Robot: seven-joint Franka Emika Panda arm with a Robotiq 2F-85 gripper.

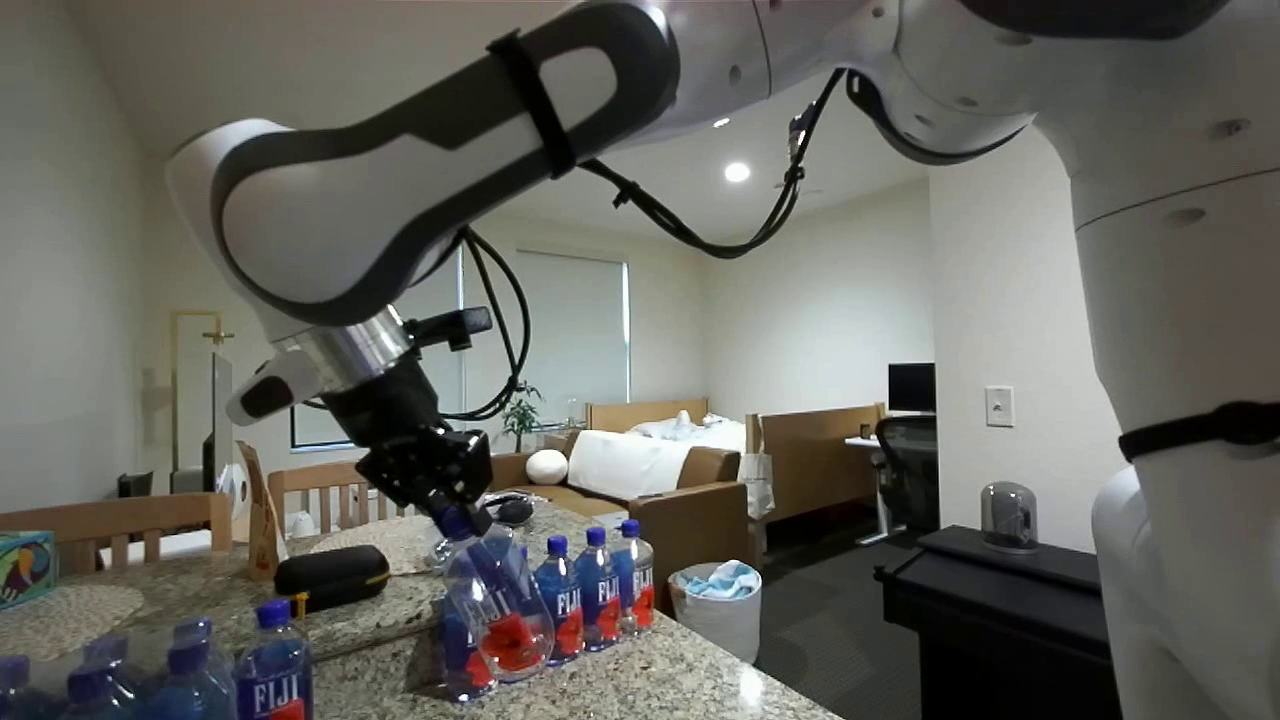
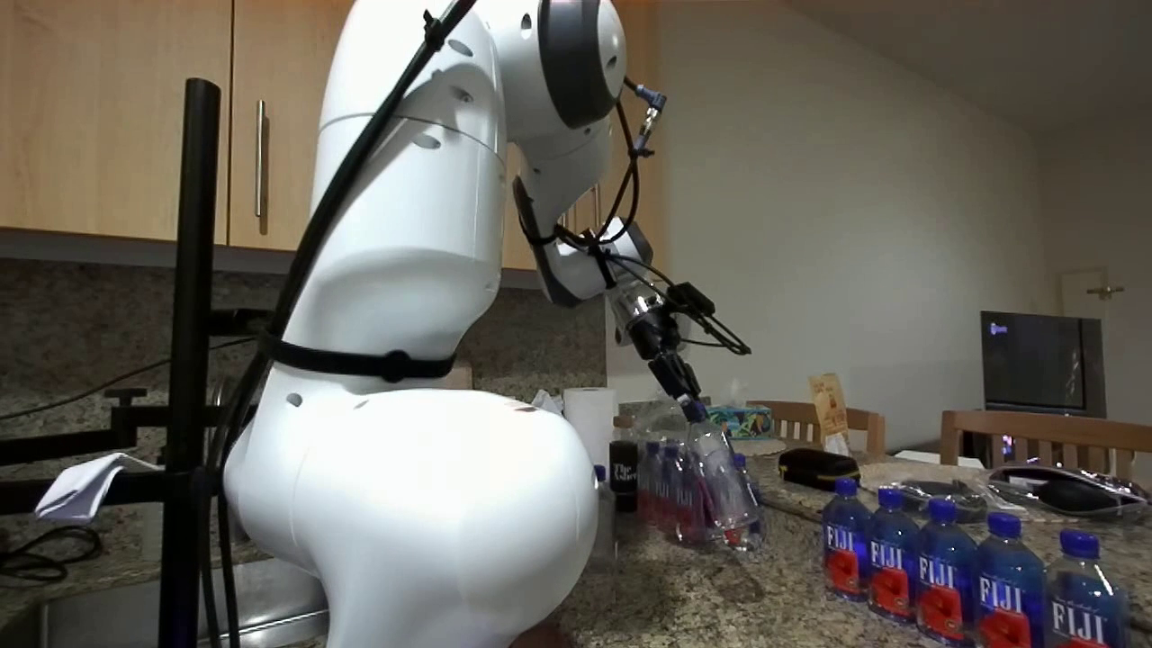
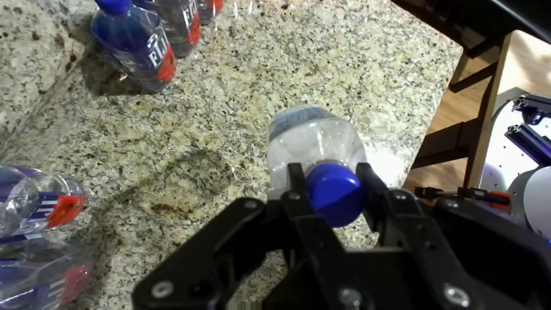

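A clear Fiji water bottle hangs tilted from my gripper, which is shut on its blue cap. From the wrist view, its clear body reaches down and away from the fingers over the granite counter. In exterior view 2 the held bottle leans with its base toward the right. It overlaps the row of Fiji bottles in exterior view 1, hiding part of that row. Whether its base touches anything, I cannot tell.
A second cluster of Fiji bottles stands at the left in exterior view 1. Beyond the row lie a black case and a bagged item. Bare granite separates the bottle groups; the counter's edge drops off at right in the wrist view.
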